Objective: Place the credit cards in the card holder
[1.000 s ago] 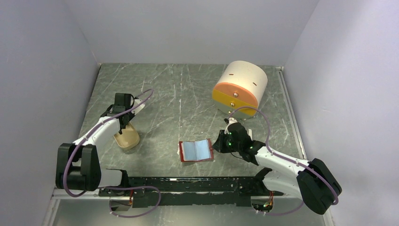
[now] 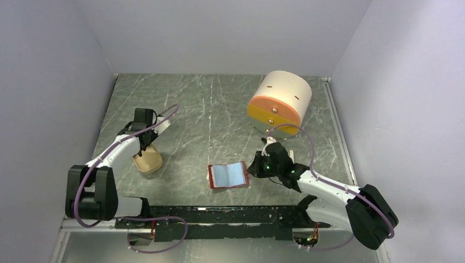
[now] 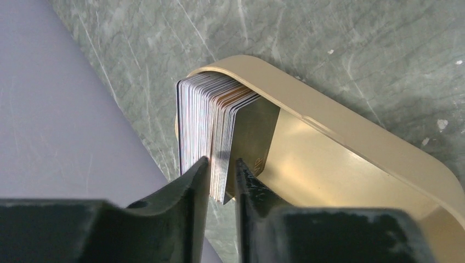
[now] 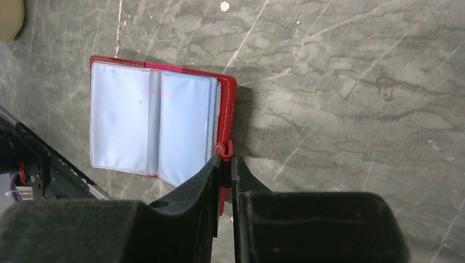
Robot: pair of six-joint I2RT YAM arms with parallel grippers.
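Observation:
A thick stack of cards [image 3: 205, 126] stands on edge inside a tan open container [image 3: 340, 142], its foremost card dark. Over the front edge of that stack my left gripper is part open, its fingertips apart. Whether they touch any card cannot be told. The card holder [image 4: 126, 112] lies spread open on the table, red outside with clear pale sleeves. At its right edge my right gripper is closed around a narrow red strap [image 4: 226, 150]. From above, the left gripper [image 2: 154, 132] is over the container and the right gripper [image 2: 251, 170] beside the holder.
A rounded cabinet [image 2: 282, 98] with orange and yellow fronts stands at the back right. Between the container and the cabinet the grey marble table [image 2: 197, 120] is clear. Walls rise on the left, right and back.

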